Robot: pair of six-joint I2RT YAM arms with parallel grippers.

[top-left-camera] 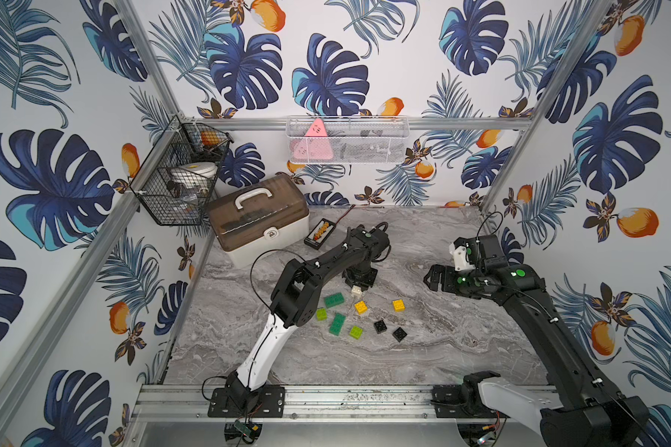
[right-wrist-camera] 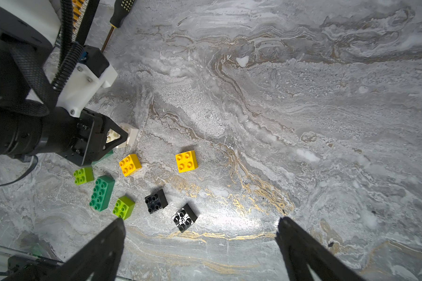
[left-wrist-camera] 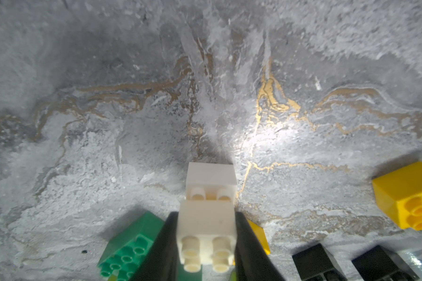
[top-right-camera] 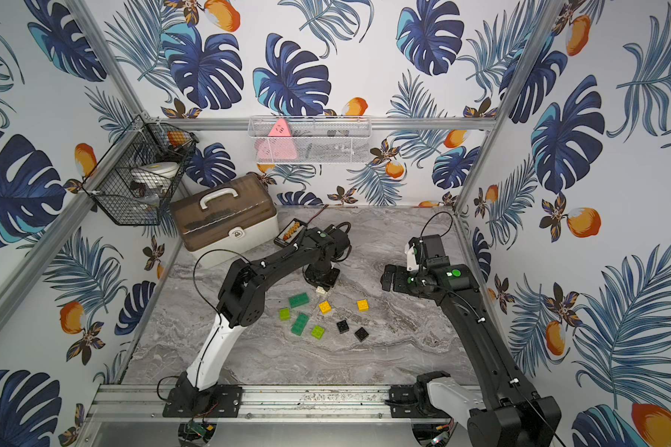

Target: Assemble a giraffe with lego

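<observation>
In the left wrist view, a white brick [left-wrist-camera: 206, 223] is gripped in my left gripper, its studs facing the bottom of that view. A second white brick [left-wrist-camera: 211, 178] shows just past it, partly covered; whether the two touch, I cannot tell. Loose on the table lie two yellow bricks [right-wrist-camera: 186, 161], two black bricks [right-wrist-camera: 155, 201], two light green bricks [right-wrist-camera: 123, 207] and two dark green bricks [right-wrist-camera: 101, 193]. Off to the right my right gripper [top-left-camera: 437, 278] hangs open, its fingers [right-wrist-camera: 293, 238] wide apart with no brick between them.
A brown-lidded toolbox [top-left-camera: 258, 216] fills the back left corner. Beside it are a small black case [top-left-camera: 320, 233] and a screwdriver [right-wrist-camera: 122, 14]. Bare marble table [right-wrist-camera: 337, 140] stretches right of the bricks.
</observation>
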